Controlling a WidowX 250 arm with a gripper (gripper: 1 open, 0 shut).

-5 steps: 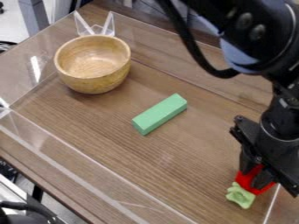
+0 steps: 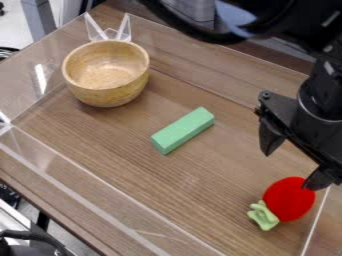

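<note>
My black gripper (image 2: 289, 161) stands open above and just behind a red object with a green top (image 2: 289, 200), which looks like a toy strawberry and lies on the wooden table (image 2: 160, 200) at the lower right. Nothing shows between the fingers.
A light wooden bowl (image 2: 107, 80) sits at the upper left. A green block (image 2: 183, 130) lies near the middle. The table's left edge runs down to the lower left; the left and centre front of the table are clear.
About a second ago the red object was partly hidden under the gripper; now it lies in clear view, with the gripper above it.
</note>
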